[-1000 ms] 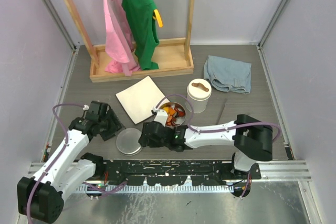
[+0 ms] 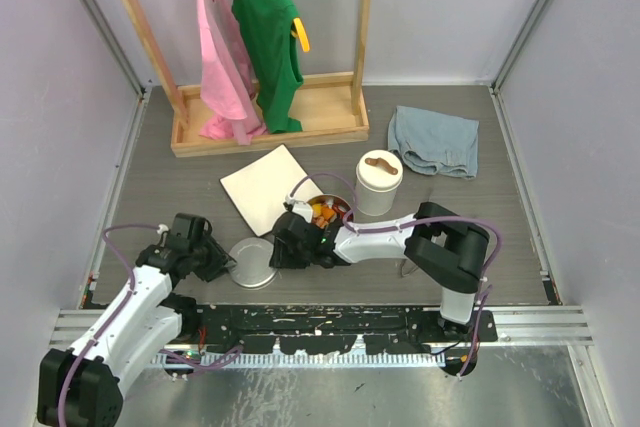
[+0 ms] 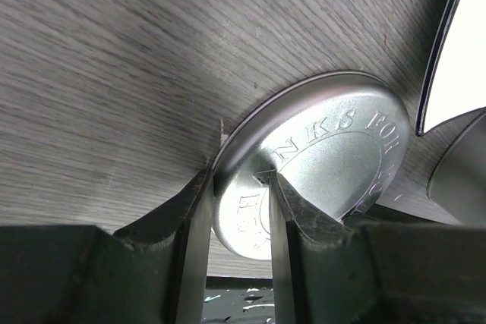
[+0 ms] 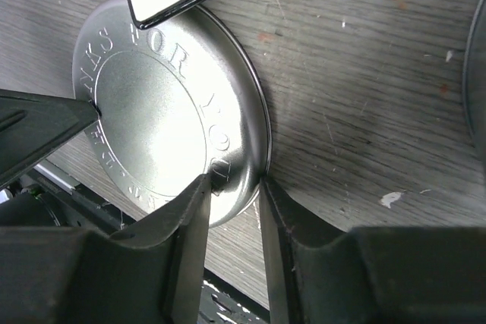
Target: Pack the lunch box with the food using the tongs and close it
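A round metal lid (image 2: 252, 258) with embossed lettering lies on the grey table. My left gripper is at one edge of it, fingertips close together at the rim; my right gripper is at the opposite edge, fingertips also at the rim. Whether either grips it is unclear. A round metal container holding orange and red food (image 2: 324, 213) stands behind my right gripper, partly hidden by it.
A white board (image 2: 260, 187) lies just behind the lid. A white lidded canister (image 2: 377, 189) stands right of the food container. A folded blue cloth (image 2: 433, 142) and a wooden clothes rack (image 2: 330, 122) are at the back.
Both grippers have come down to opposite edges of the lid, the left one moving toward the front. The lid appears shifted slightly to the right.
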